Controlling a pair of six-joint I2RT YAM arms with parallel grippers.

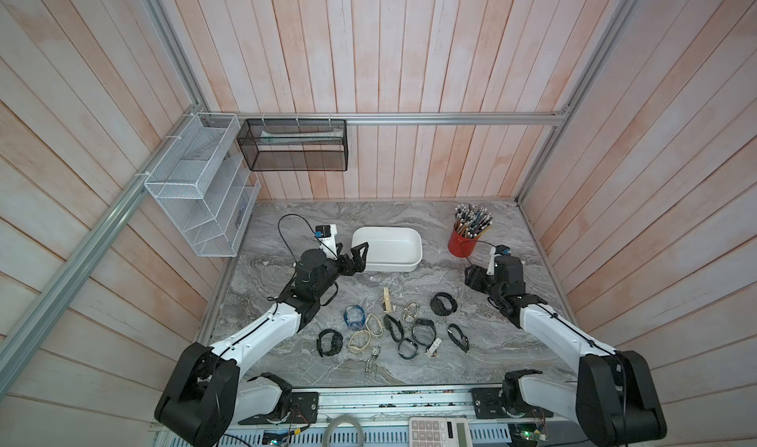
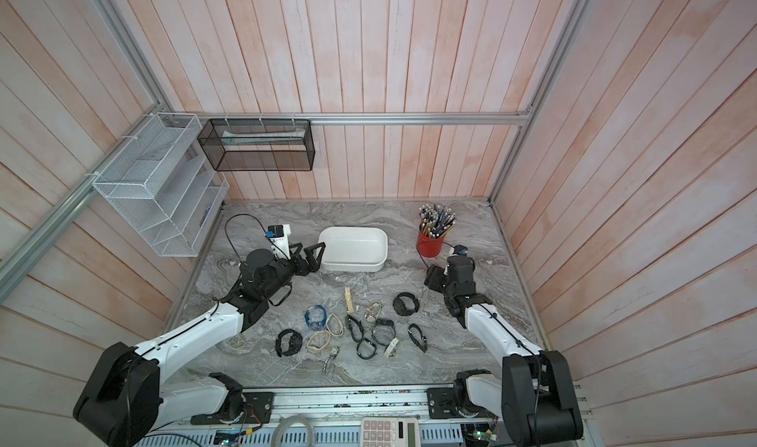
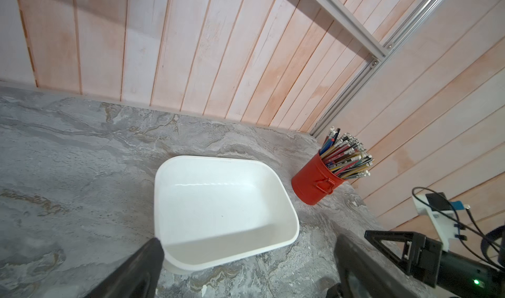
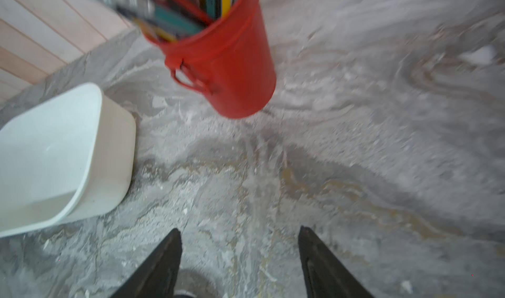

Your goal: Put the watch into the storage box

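Observation:
An empty white box (image 1: 386,249) (image 3: 226,203) stands at the middle back of the marble table. Assorted watches lie loose on the table's front middle, among them a blue one (image 1: 355,315), a black one (image 1: 329,341) and a silver one (image 2: 331,358). My left gripper (image 1: 358,253) is raised beside the box's left end, open and empty. My right gripper (image 1: 470,277) is at the right, in front of the red pencil bucket, above bare table, its fingers apart with nothing between them.
A red bucket (image 2: 429,243) full of pencils stands at the back right. White wire shelves (image 1: 189,186) hang on the left wall and a black mesh basket (image 1: 291,155) on the back rail. The back left of the table is clear.

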